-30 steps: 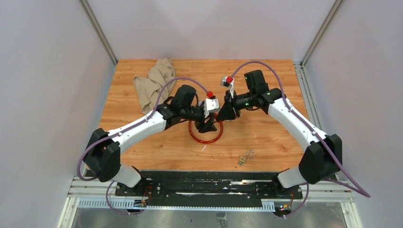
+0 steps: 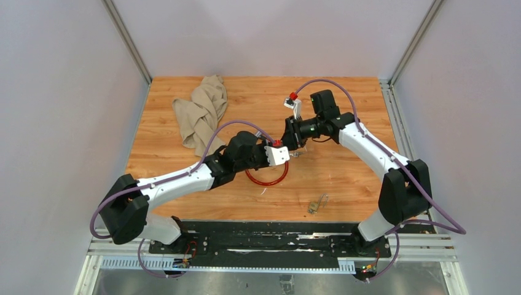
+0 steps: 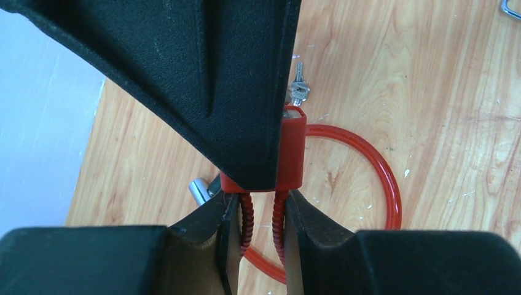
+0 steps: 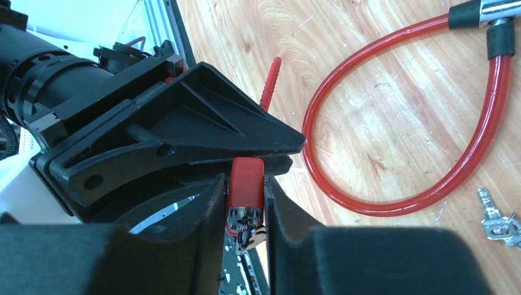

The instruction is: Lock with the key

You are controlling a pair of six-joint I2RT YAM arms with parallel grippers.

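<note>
My left gripper (image 2: 276, 147) and right gripper (image 2: 293, 136) meet over the red cable lock (image 2: 266, 183), which lies looped on the wood. In the left wrist view a red block (image 3: 290, 153) is between the left fingers and a black part of the other gripper, partly hidden. In the right wrist view a red block (image 4: 246, 181) with small metal pieces sits at the right fingertips; whether either gripper grips is unclear. Loose keys (image 3: 299, 89) (image 4: 501, 224) lie beside the loop. A brass padlock (image 2: 313, 206) lies near the front.
A beige cloth (image 2: 199, 110) lies at the back left. The wooden table (image 2: 344, 172) is otherwise mostly clear, with walls around it and a black rail at the front.
Since about a second ago both arms have shifted: the right wrist slightly toward the back-left, the left gripper's top turned and lowered in the top view. The table items stayed.
</note>
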